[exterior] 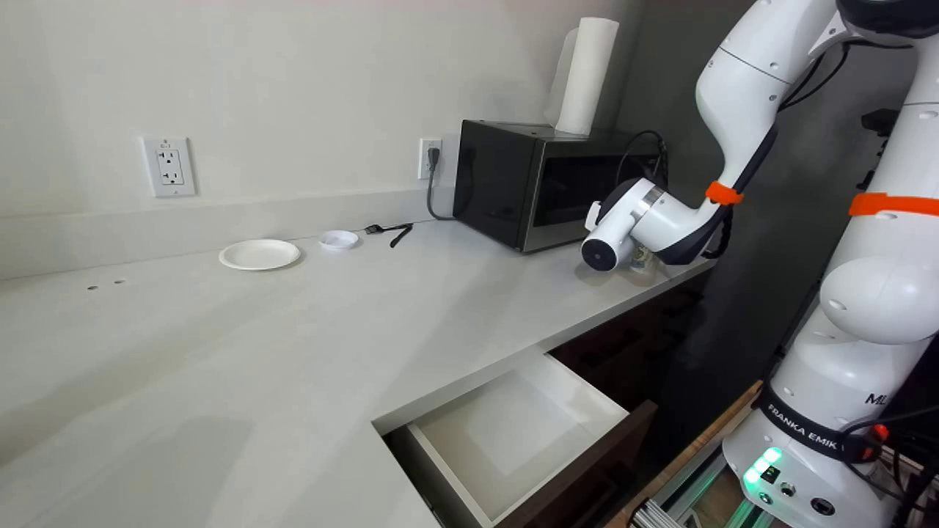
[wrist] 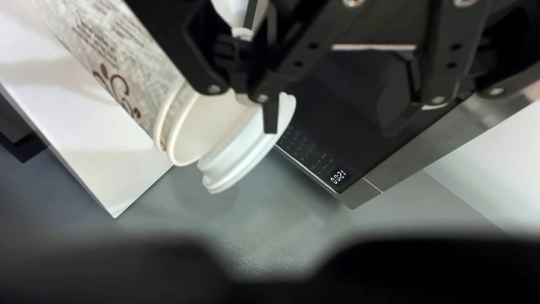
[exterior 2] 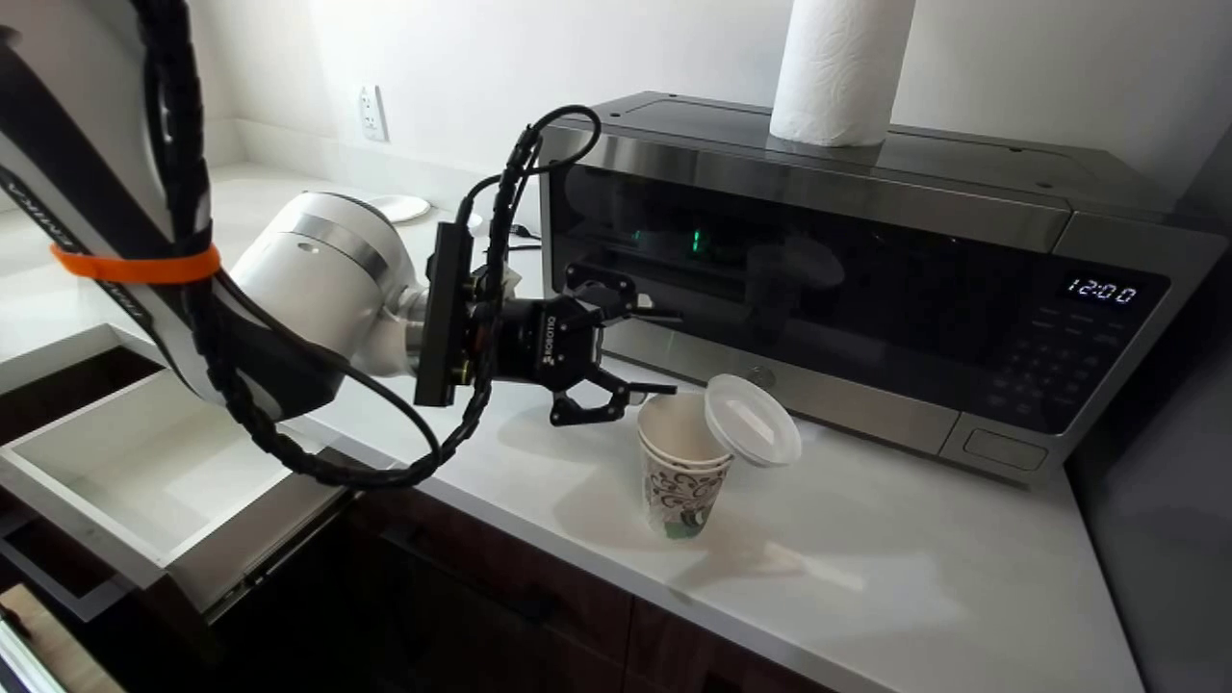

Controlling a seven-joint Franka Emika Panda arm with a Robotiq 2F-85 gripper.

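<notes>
Patterned paper cups (exterior 2: pixel 681 479), seemingly two nested, stand upright on the counter in front of the microwave. A white lid (exterior 2: pixel 753 422) is tilted steeply against the cup rim on the microwave side, leaving the mouth largely uncovered. My gripper (exterior 2: pixel 667 352) is open just above and beside the rim, its fingers apart with nothing visible between them. In the wrist view, one finger (wrist: pixel 271 117) overlaps the lid (wrist: pixel 248 144); whether they touch, I cannot tell. The cup side (wrist: pixel 121 76) shows left of that finger. From exterior view 1 my arm hides the gripper and lid.
The microwave (exterior 2: pixel 808 266) stands close behind the gripper, with a paper towel roll (exterior 2: pixel 843 69) on top. An open, empty drawer (exterior: pixel 510 431) juts from the counter front. A plate (exterior: pixel 260 254), small dish (exterior: pixel 339 239) and black cutlery (exterior: pixel 389 230) lie near the wall; mid-counter is clear.
</notes>
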